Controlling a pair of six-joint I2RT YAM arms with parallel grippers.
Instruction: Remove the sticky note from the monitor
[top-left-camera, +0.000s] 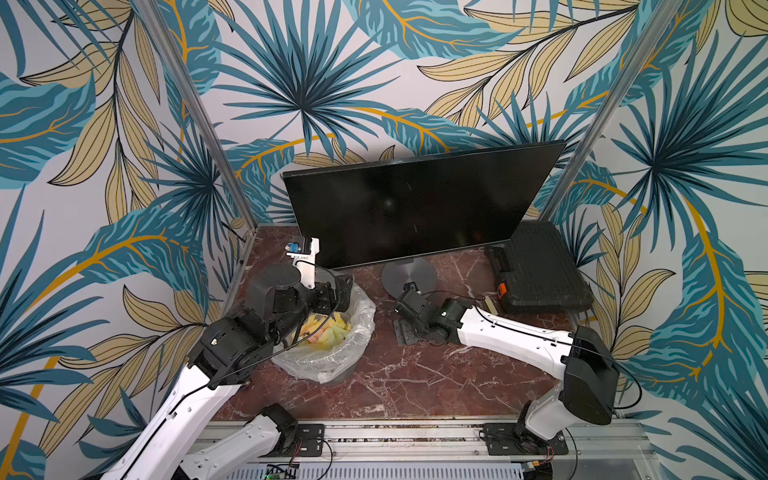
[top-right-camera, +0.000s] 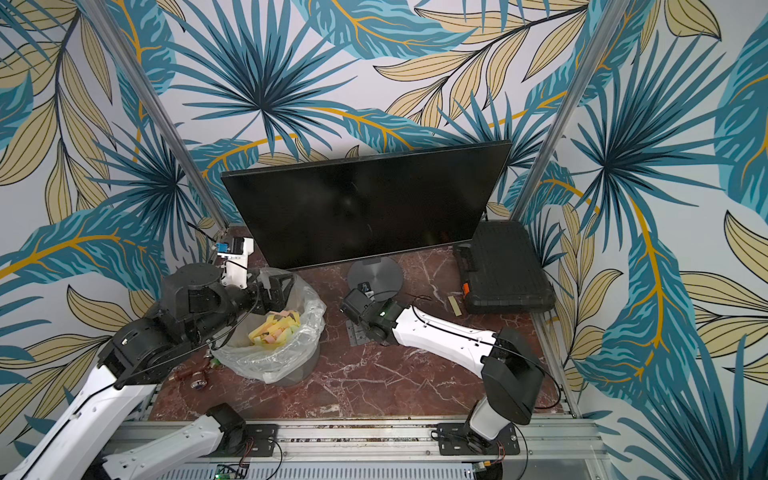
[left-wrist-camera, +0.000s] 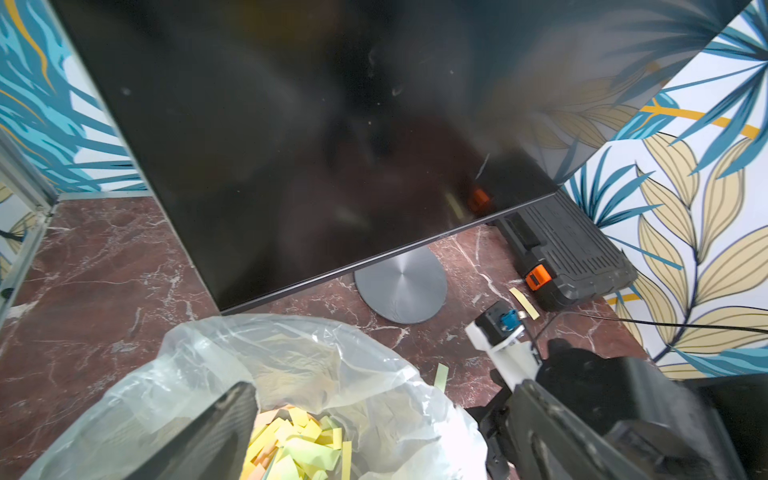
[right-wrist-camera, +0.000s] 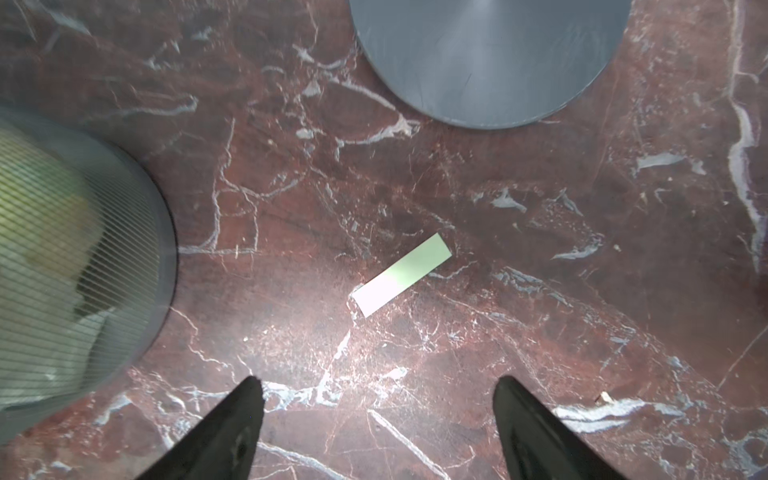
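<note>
The dark monitor (top-left-camera: 424, 204) stands at the back, and no note shows on its screen. A pale green sticky note (right-wrist-camera: 402, 274) lies on the marble table, seen from above in the right wrist view. My right gripper hangs over the table near that note, its fingers apart and nothing between them; the arm covers the note in the top left view. Above the bin (top-right-camera: 312, 352) with its clear plastic liner, my left gripper is open and empty. Several yellow and green sticky notes (left-wrist-camera: 304, 448) lie inside the bin.
A yellowish strip (top-right-camera: 454, 305) lies on the table beside the black case (top-right-camera: 505, 268) at the right. The round monitor base (right-wrist-camera: 496, 56) is just behind the green note. Bare marble lies to the front right.
</note>
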